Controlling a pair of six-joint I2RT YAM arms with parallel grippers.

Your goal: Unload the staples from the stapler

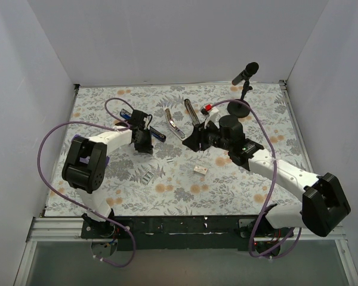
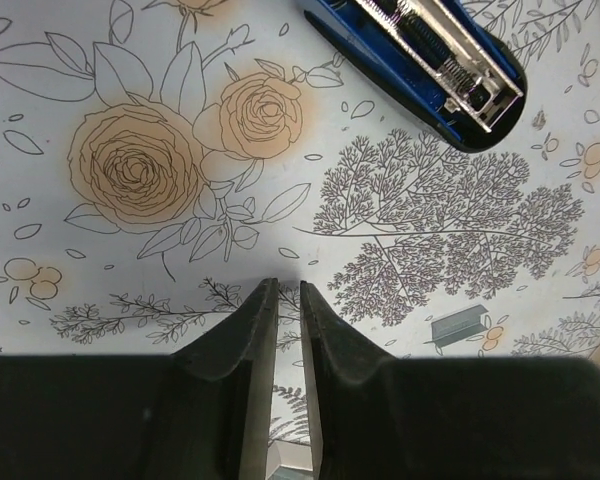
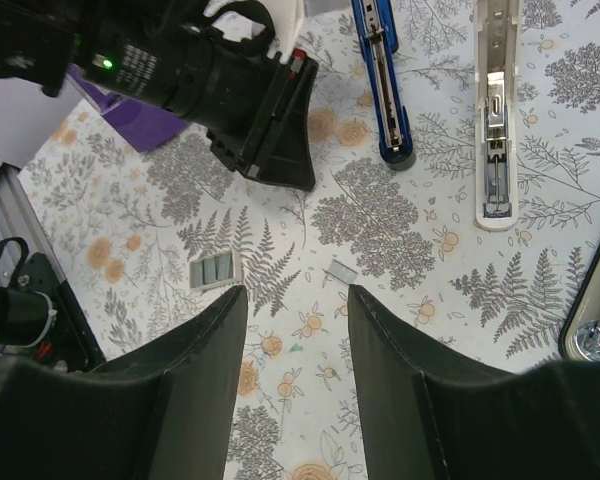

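Observation:
The blue stapler (image 2: 435, 60) lies open on the floral surface at top right of the left wrist view, its magazine exposed; in the right wrist view it is the long blue piece (image 3: 382, 85). My left gripper is low over the surface below the stapler, fingertips close together with a narrow gap, nothing visible between them. A small staple strip (image 2: 458, 322) lies to its right, also seen as a small grey piece (image 3: 340, 271). My right gripper hangs open, empty, over the middle of the surface.
A white stapler (image 3: 496, 150) and a dark-framed one (image 3: 590, 325) lie to the right. A small box of staple strips (image 3: 215, 270) is at the front; a purple object (image 3: 140, 125) is at the left. A black stand (image 1: 238, 109) stands at the back right.

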